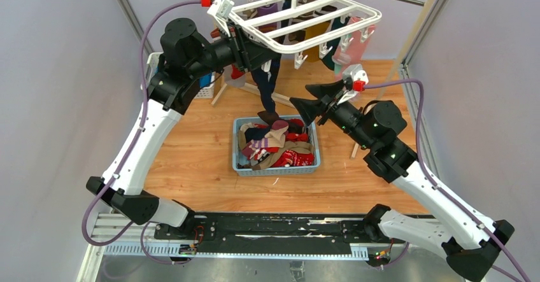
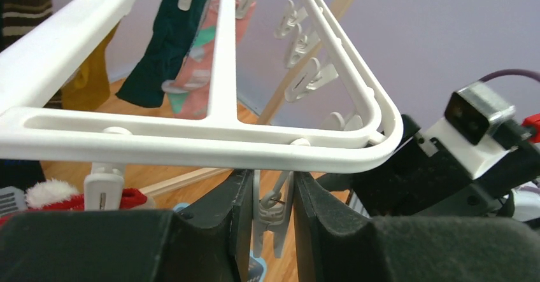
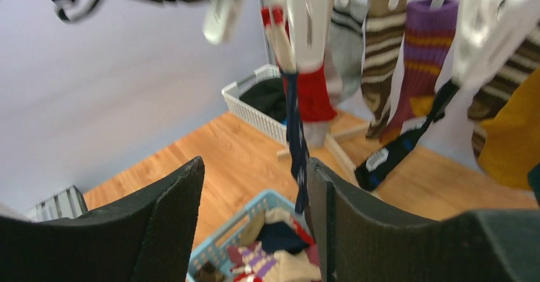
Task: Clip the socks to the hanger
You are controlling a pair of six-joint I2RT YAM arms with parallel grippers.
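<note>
In the left wrist view my left gripper is shut on a white clip (image 2: 272,211) under the hanger's (image 2: 191,143) near rail; the clip's lower prongs stand apart and no cloth shows between them. From above, a navy sock (image 1: 268,84) hangs below that side of the white hanger (image 1: 331,34), close under my left gripper (image 1: 275,58). Two dark socks hang in the right wrist view: a narrow navy strip (image 3: 295,135) and a slanting one with a pale label (image 3: 401,151). My right gripper (image 1: 305,111) is open, empty, below and right of the hanger.
A blue basket (image 1: 274,172) of mixed socks stands on the wooden floor below. Several clipped socks, including a striped one (image 3: 382,46), hang farther back. A white basket (image 3: 251,110) stands behind at left. Bare clips (image 2: 305,81) line the hanger's right edge.
</note>
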